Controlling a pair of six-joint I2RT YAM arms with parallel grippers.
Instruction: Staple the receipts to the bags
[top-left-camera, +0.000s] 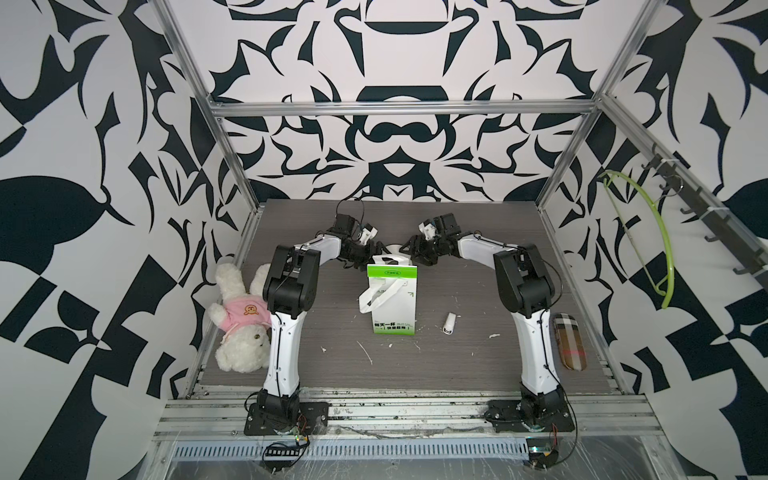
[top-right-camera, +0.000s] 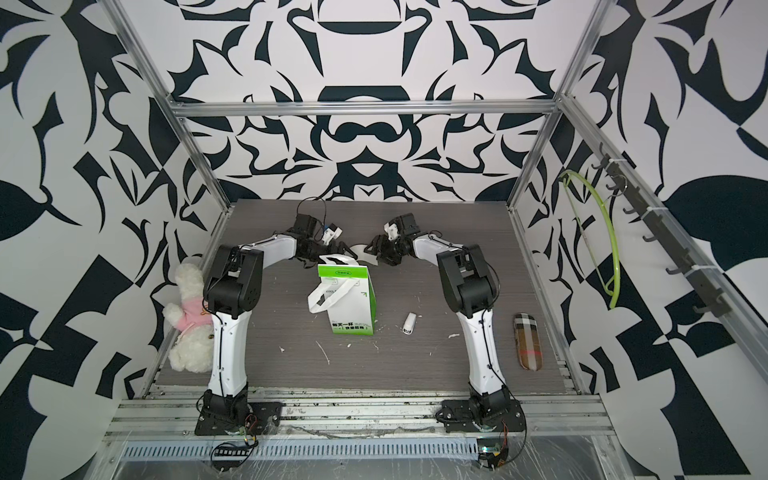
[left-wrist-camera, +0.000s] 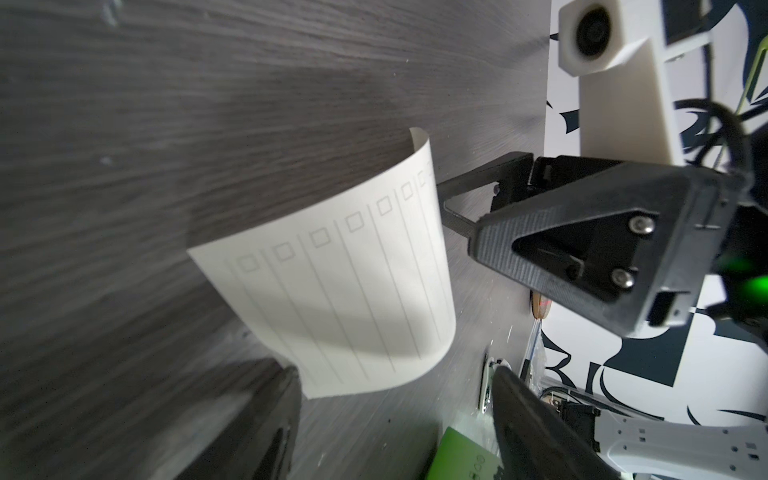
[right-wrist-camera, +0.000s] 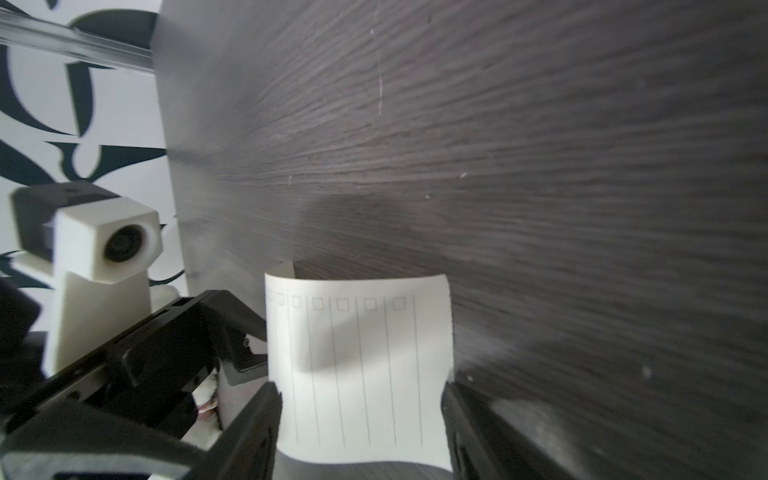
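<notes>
A curled white receipt (left-wrist-camera: 344, 296) with printed lines stands over the table behind the bag. My left gripper is at one side of it, its fingers (left-wrist-camera: 276, 416) well apart. From the other side my right gripper stands open, the receipt (right-wrist-camera: 360, 360) reaching across the space between its fingertips. In the top left view the white and green paper bag (top-left-camera: 396, 304) stands upright in front of both grippers, hiding part of the receipt. A small white object (top-left-camera: 449, 323), perhaps the stapler, lies right of the bag.
A plush toy (top-left-camera: 241, 320) in pink lies at the left edge, and a plaid case (top-left-camera: 570, 342) at the right. A green hanger (top-left-camera: 660, 232) hangs on the right wall. Paper scraps are scattered in front; the front table area is otherwise clear.
</notes>
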